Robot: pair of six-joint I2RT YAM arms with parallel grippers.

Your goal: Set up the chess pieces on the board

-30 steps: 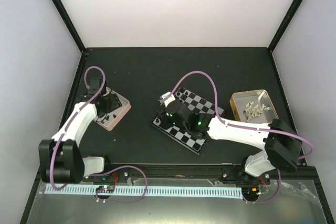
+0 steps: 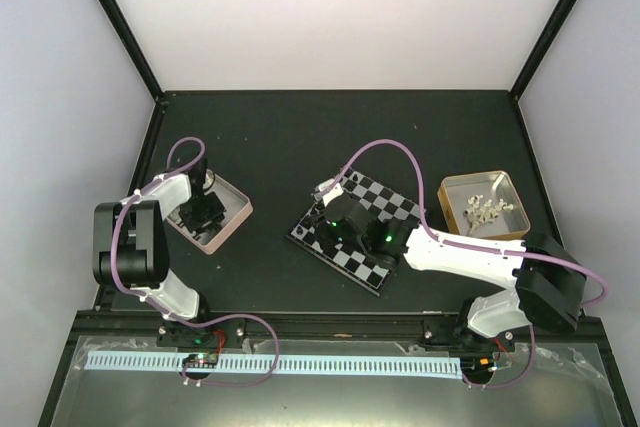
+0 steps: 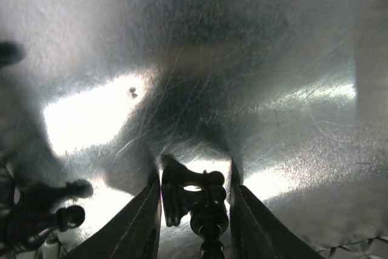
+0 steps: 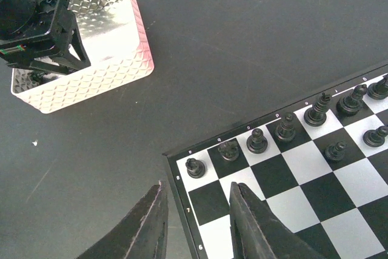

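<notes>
My left gripper [image 2: 200, 212] is down in the pink box [image 2: 230, 227] of black pieces. In the left wrist view its part-open fingers straddle a black piece [image 3: 206, 222] lying on the metal bottom; I cannot tell whether they grip it. Other black pieces [image 3: 30, 228] lie at left. My right gripper stands part open over the checkered board [image 4: 303, 174], with nothing seen between its fingers. Several black pieces, including a pawn [image 4: 257, 141] and a taller piece [image 4: 318, 110], stand upright along the board's far rows.
A tan box [image 2: 450, 207] of white pieces sits at the right. The dark table [image 2: 290, 137] is clear behind and between the left box and the board.
Over the last second my left gripper has moved lower into the pink box and shifted left and toward the front. My right arm shifted slightly right.
</notes>
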